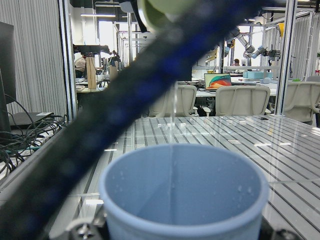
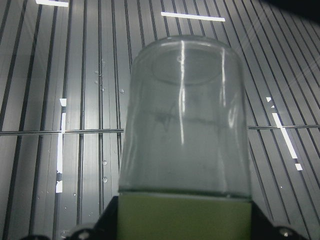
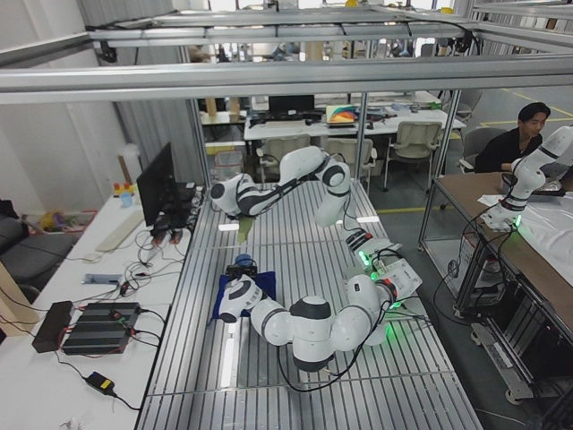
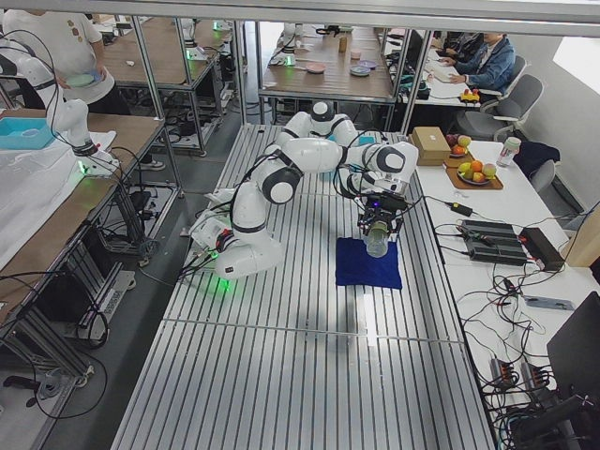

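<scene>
A clear cup with an olive green band (image 2: 185, 120) fills the middle of the right wrist view, held in my right gripper. My left gripper holds a light blue cup (image 1: 180, 200), with droplets inside and a thin clear stream falling into it in the left wrist view. In the camera left view the blue cup (image 3: 242, 259) is over a dark blue cloth (image 3: 218, 300), with the green-banded cup (image 3: 243, 228) just behind and higher. A blurred dark band crosses the left wrist view.
Slatted metal table (image 4: 262, 375) is mostly clear around the cloth. A side desk (image 3: 107, 367) carries a monitor (image 3: 158, 184), black boxes and cables. Fruit plates (image 4: 476, 176) stand on the white desk. A person (image 3: 506, 148) sits at the neighbouring table.
</scene>
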